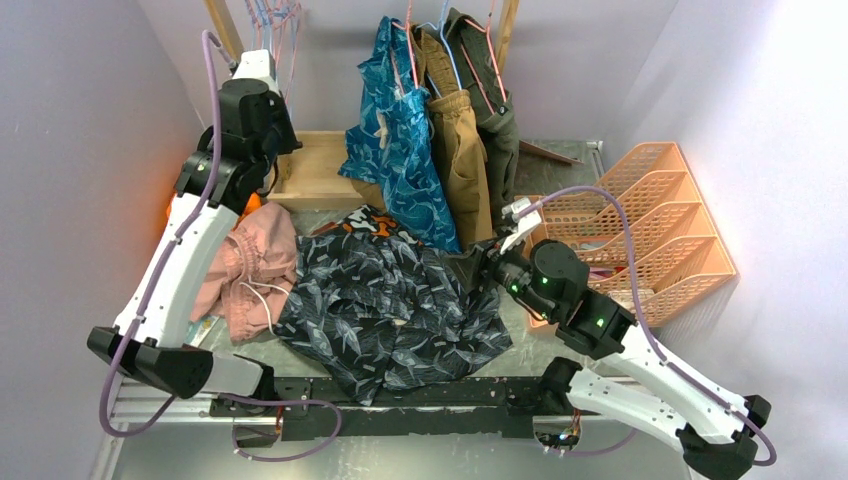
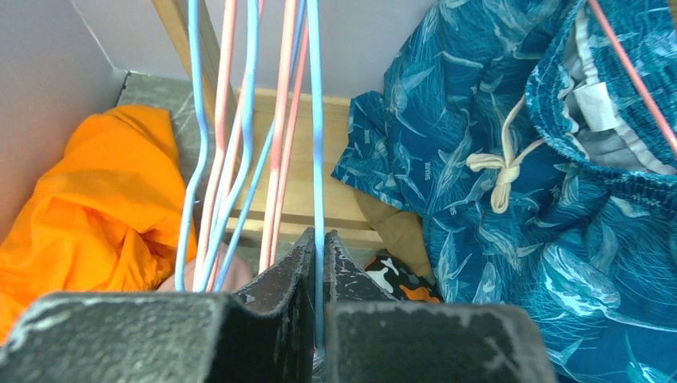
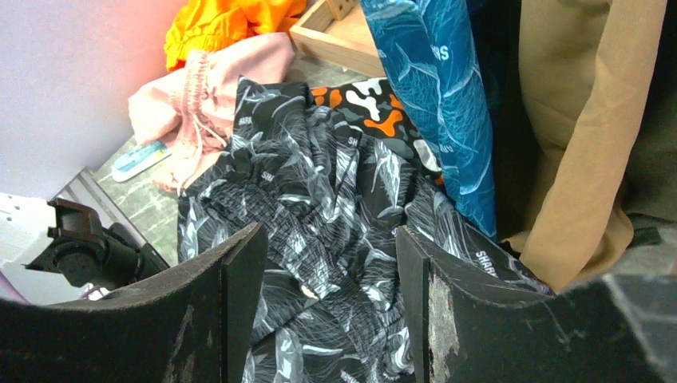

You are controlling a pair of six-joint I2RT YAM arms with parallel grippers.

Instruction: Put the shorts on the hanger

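Observation:
Black shorts with a grey leaf print (image 1: pixel 390 300) lie spread on the floor in the top view, and they fill the middle of the right wrist view (image 3: pixel 319 207). High at the back left, my left gripper is shut on a thin blue hanger (image 2: pixel 318 120), whose bar runs down between the fingers. Several other blue and pink hangers (image 2: pixel 227 120) hang just left of it. Over the right part of the shorts, my right gripper holds its fingers apart, with nothing gripped between them.
Blue (image 1: pixel 405 150), tan (image 1: pixel 462 150) and dark green garments (image 1: pixel 495 110) hang at the back middle. Pink (image 1: pixel 240 270) and orange clothes (image 2: pixel 96 207) lie at the left. Camouflage fabric (image 3: pixel 383 116) lies behind the shorts. An orange rack (image 1: pixel 650 230) stands at the right.

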